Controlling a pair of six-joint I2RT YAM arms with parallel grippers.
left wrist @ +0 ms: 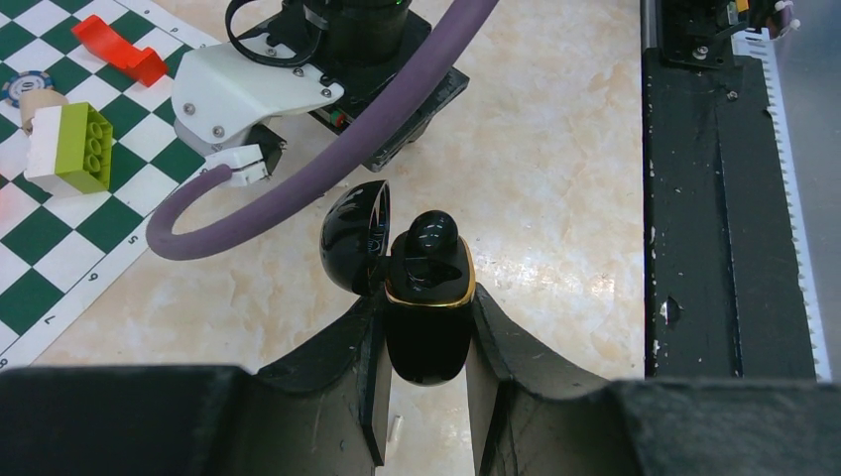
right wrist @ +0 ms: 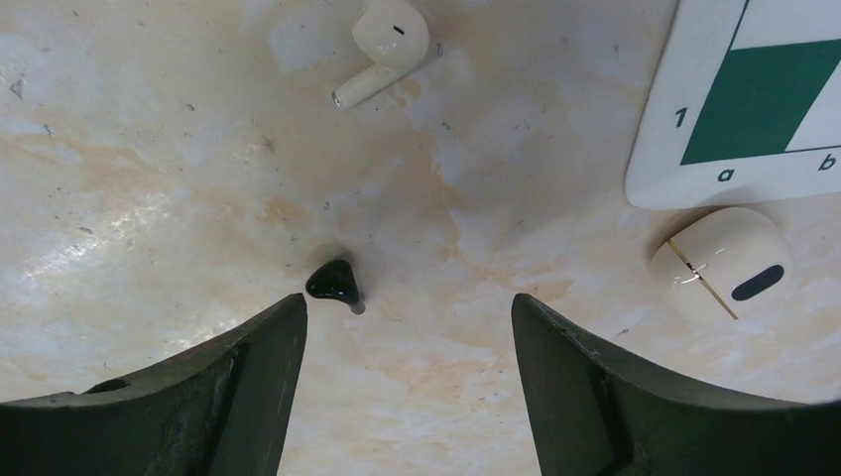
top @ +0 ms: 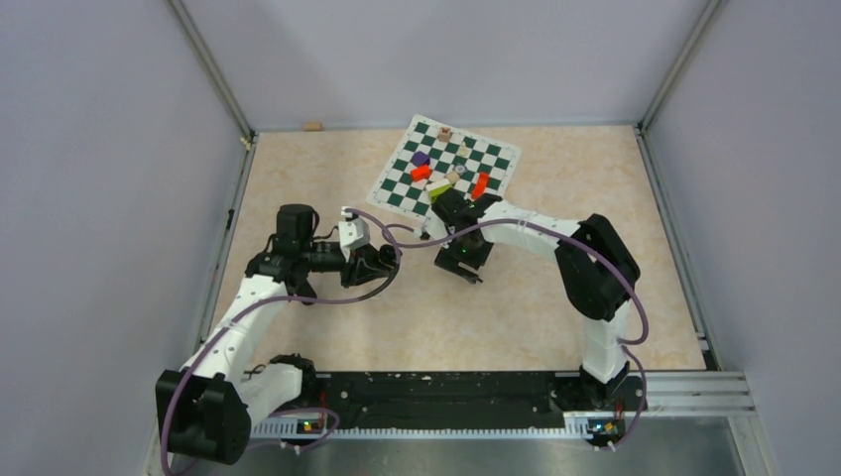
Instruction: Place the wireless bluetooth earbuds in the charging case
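Note:
My left gripper is shut on the black charging case, held upright above the table with its lid flipped open and a glossy black rounded part in its top. My right gripper points down at the table, fingers apart with nothing between. Just beyond its left fingertip lies a small black earbud. A white earbud lies farther up in the right wrist view, and a closed white case lies at its right.
The checkered board with blocks, including a green-white one, is at the back centre. The table's front centre is bare. A purple cable crosses the left wrist view.

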